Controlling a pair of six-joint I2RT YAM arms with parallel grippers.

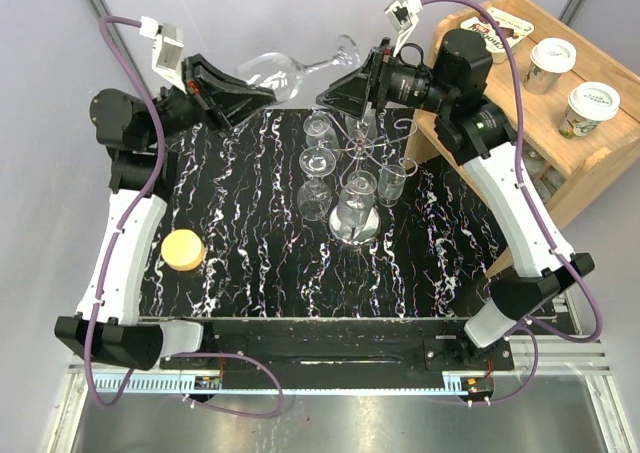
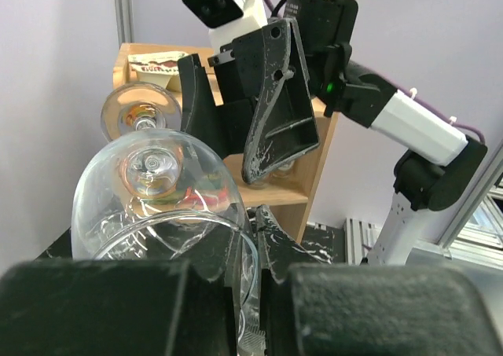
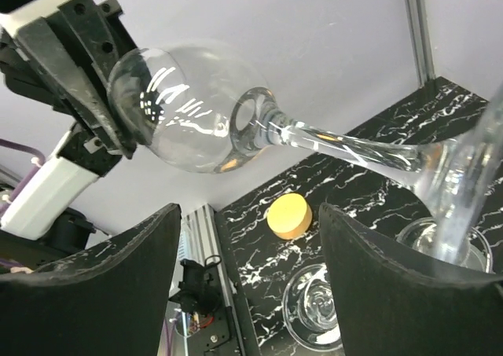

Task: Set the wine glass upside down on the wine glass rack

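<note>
A clear wine glass [image 1: 285,73] is held sideways high above the counter, its stem and foot pointing right. My left gripper [image 1: 262,97] is shut on the bowl's rim, which also fills the centre of the left wrist view [image 2: 153,195]. My right gripper [image 1: 355,93] stands open close to the foot; in the right wrist view the foot [image 3: 471,183] lies just above and beyond its fingers, with no clear contact. The wire rack [image 1: 365,231] stands below, holding several upside-down glasses.
A wooden shelf [image 1: 465,35] with cups and a yogurt pack is at the right. A yellow round block [image 1: 182,249] lies on the dark marble counter [image 1: 240,263], whose left part is otherwise clear. Walls bound the back and sides.
</note>
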